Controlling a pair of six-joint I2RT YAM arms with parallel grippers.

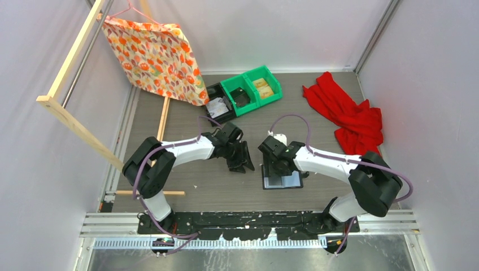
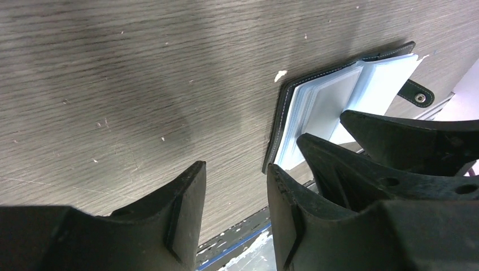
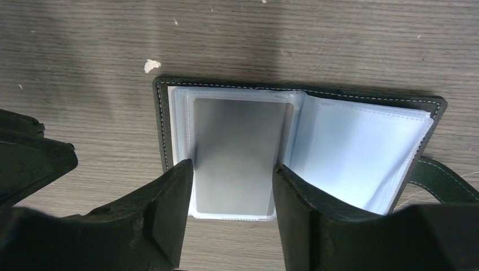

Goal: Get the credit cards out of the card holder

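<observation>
An open card holder [image 3: 361, 149] with a dark stitched edge lies flat on the table. Its left page shows a grey card [image 3: 240, 152] inside a clear sleeve; the right page looks pale blue-white. On the left page rest the fingertips of my right gripper, open, one finger on each side of the grey card's width, gripping nothing. To the left of the holder, my left gripper is open above bare table, with empty space between its fingers. In the left wrist view the right gripper's dark fingers [image 2: 339, 164] cover part of the holder [image 2: 291, 90].
Green bins [image 1: 262, 73] and a black bin [image 1: 227, 117] stand at the back. A red cloth [image 1: 344, 107] lies at the back right. Patterned fabric [image 1: 152, 56] hangs from a wooden frame at the left. The holder's snap strap [image 2: 418, 93] sticks out sideways.
</observation>
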